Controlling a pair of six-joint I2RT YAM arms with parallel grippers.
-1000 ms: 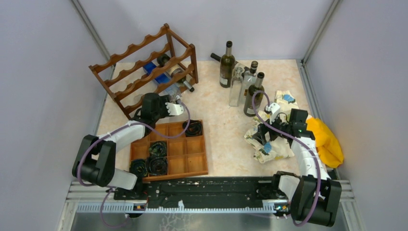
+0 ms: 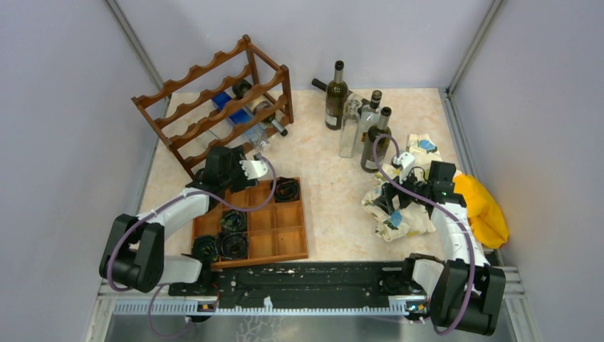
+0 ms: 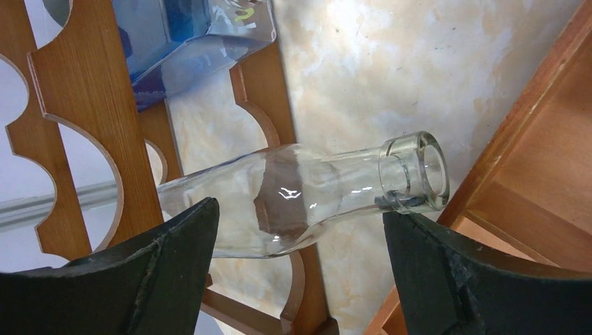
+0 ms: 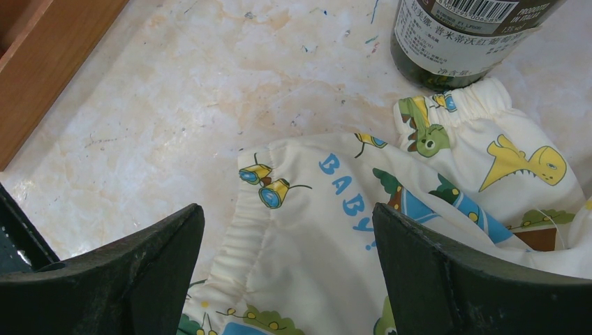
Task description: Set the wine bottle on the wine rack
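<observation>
A wooden wine rack (image 2: 189,132) stands at the back left, holding several bottles, among them a dark bottle (image 2: 258,105) and a blue one (image 3: 178,45). A clear glass bottle (image 3: 293,199) lies in the rack, its mouth toward the wooden organizer (image 3: 523,132). My left gripper is open over this clear bottle, with its fingers either side, not visibly gripping it. My right gripper is open above a printed white cloth (image 4: 307,223) at the right.
Several bottles stand at the back centre-right, including a dark bottle (image 2: 335,103). A yellow cloth (image 2: 481,210) lies at the right edge. The table (image 2: 335,206) is clear between organizer and printed cloth.
My left arm and gripper have moved slightly down in the top view, toward the near side, away from the rack. The right arm and the bottles at the back centre-right have not visibly moved.
</observation>
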